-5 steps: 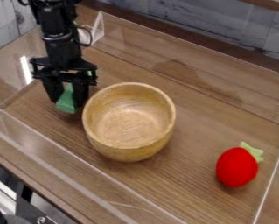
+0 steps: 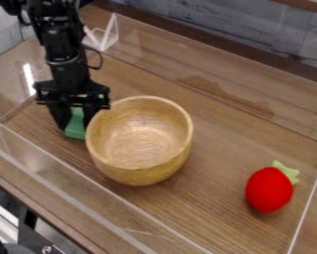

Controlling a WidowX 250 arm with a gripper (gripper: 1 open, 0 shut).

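My black gripper (image 2: 71,104) is at the left, shut on a green object (image 2: 76,127) that hangs low beside a large tan wooden bowl (image 2: 139,149). The object is partly hidden by the fingers and the bowl's rim, so its shape is hard to tell. It sits very close to the bowl's left wall; whether they touch I cannot tell.
A red strawberry-like object (image 2: 269,190) with a green top lies at the right. The wooden table (image 2: 214,74) is largely clear behind the bowl and to its right. A dark area borders the top right.
The gripper and green object have moved slightly down in the view over the last second. The bowl has shifted slightly to the left; the red object looks unmoved.
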